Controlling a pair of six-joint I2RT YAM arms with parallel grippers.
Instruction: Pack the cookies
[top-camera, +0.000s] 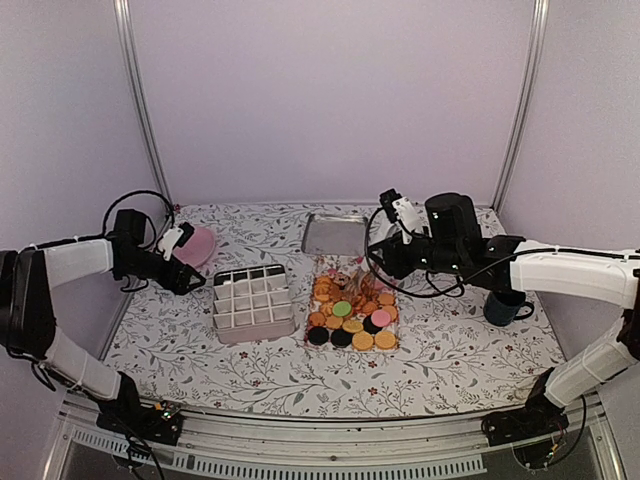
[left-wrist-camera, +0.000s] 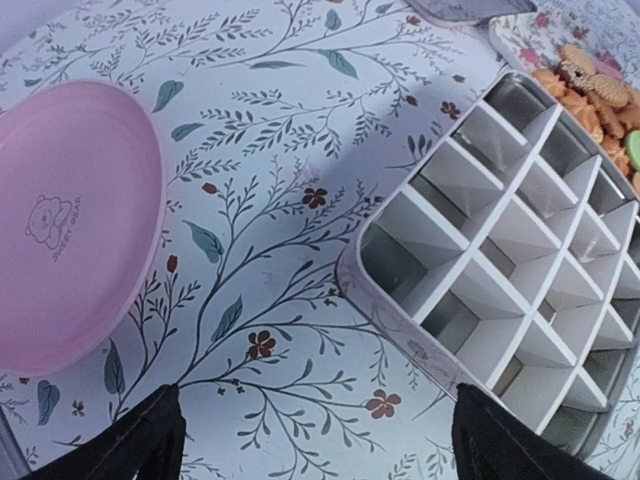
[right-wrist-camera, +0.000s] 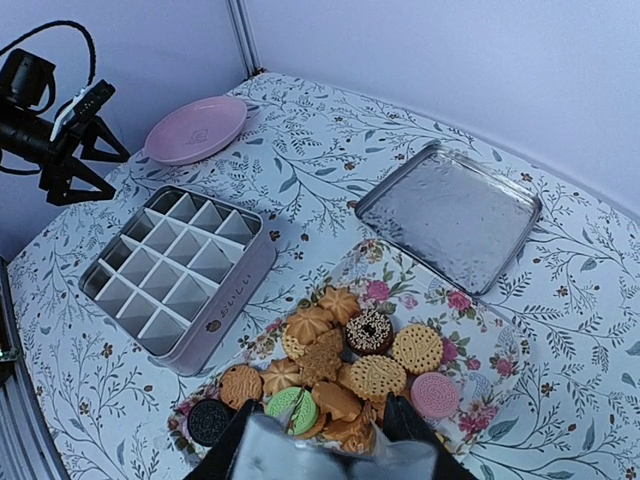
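Note:
Assorted cookies (top-camera: 341, 309) lie heaped on a floral board (right-wrist-camera: 493, 361). To their left stands an empty divided box (top-camera: 253, 330), also seen in the left wrist view (left-wrist-camera: 455, 263). My left gripper (top-camera: 186, 265) is open and empty, left of the box. My right gripper (top-camera: 376, 257) is above the back of the cookies; a clear object (top-camera: 357, 284) hangs from it, and its pale upper part fills the bottom centre of the right wrist view (right-wrist-camera: 330, 455), partly hiding the fingers.
A metal tray (right-wrist-camera: 447, 218) lies behind the cookies. A pink plate (left-wrist-camera: 75, 230) is at the back left. A dark mug (top-camera: 503, 308) stands on the right. The front of the table is clear.

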